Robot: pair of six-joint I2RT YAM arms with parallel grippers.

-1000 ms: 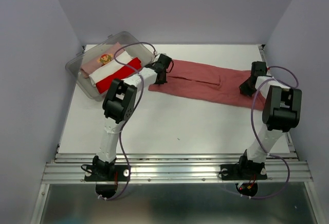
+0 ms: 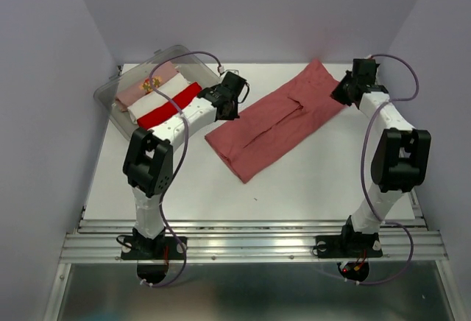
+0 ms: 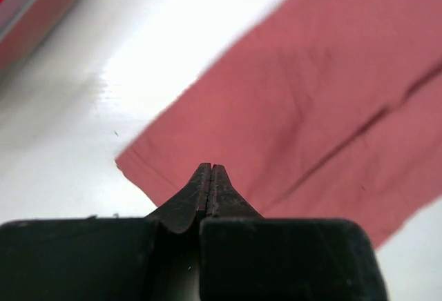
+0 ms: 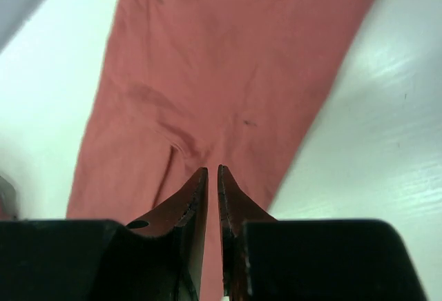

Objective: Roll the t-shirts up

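Observation:
A red t-shirt (image 2: 272,126) lies folded lengthwise in a long strip, running diagonally from lower left to upper right on the white table. In the top view my left gripper (image 2: 234,115) hangs over the shirt's left end; its fingertips (image 3: 206,177) are shut with nothing visible between them. My right gripper (image 2: 340,94) is at the shirt's far right end; in the right wrist view its fingertips stand slightly apart above the cloth (image 4: 242,59), nothing held between them.
A clear bin (image 2: 110,107) at the back left holds folded shirts in pink, white and red (image 2: 165,111). The front of the table (image 2: 302,188) is bare. Walls close in at both sides.
The shirt has swung from horizontal to diagonal since a second ago.

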